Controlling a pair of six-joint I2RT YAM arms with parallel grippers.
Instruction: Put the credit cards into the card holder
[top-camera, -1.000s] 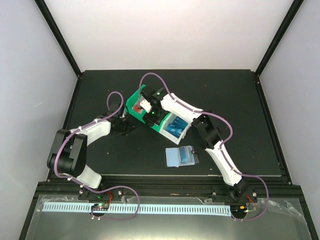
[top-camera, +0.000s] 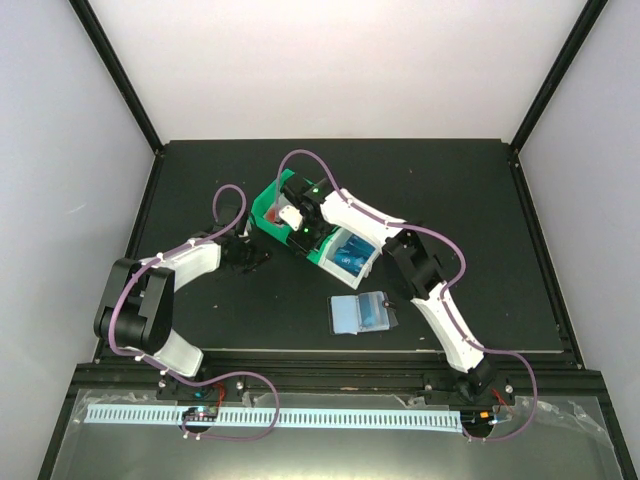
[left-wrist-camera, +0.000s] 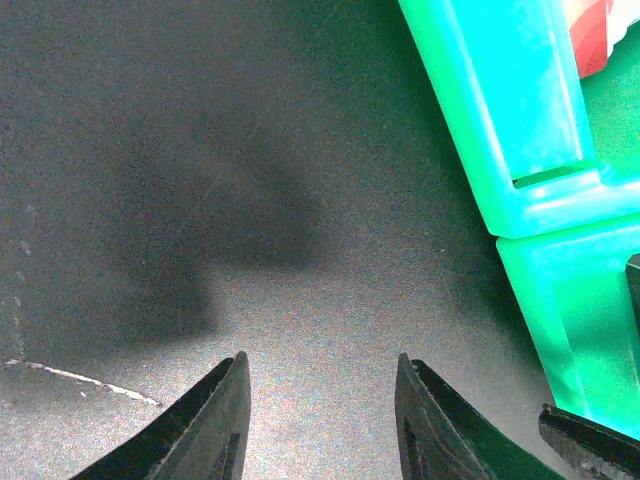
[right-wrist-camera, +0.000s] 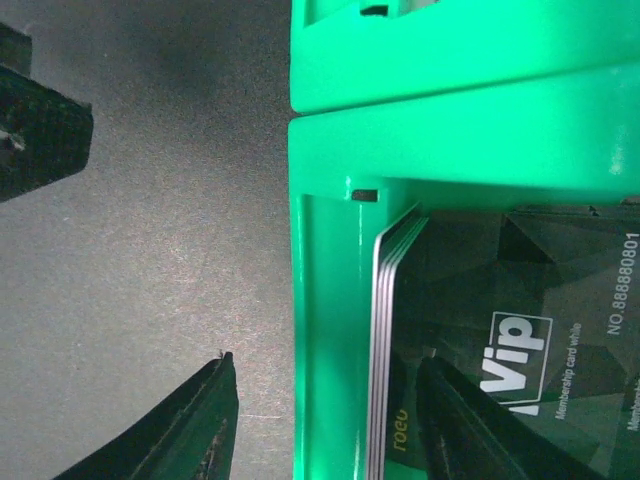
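Note:
A stack of black membership cards (right-wrist-camera: 510, 330) stands in a green box (right-wrist-camera: 330, 280); my right gripper is open above it, one finger over the cards' white edges, the other outside the box wall. In the top view the right arm covers much of that box. My left gripper is open over bare mat left of the green boxes (left-wrist-camera: 570, 320), nothing between its fingers. The blue clear card holder (top-camera: 361, 312) lies on the table near the front, right of centre.
A white tray with blue contents (top-camera: 352, 256) adjoins the green boxes on the right. Another green compartment (left-wrist-camera: 490, 90) holds red and white items (left-wrist-camera: 590, 35). The black mat (top-camera: 250, 310) is clear at front left and at the far right.
The right arm has shifted very slightly over the green box in the top view. The left arm and the card holder look unmoved.

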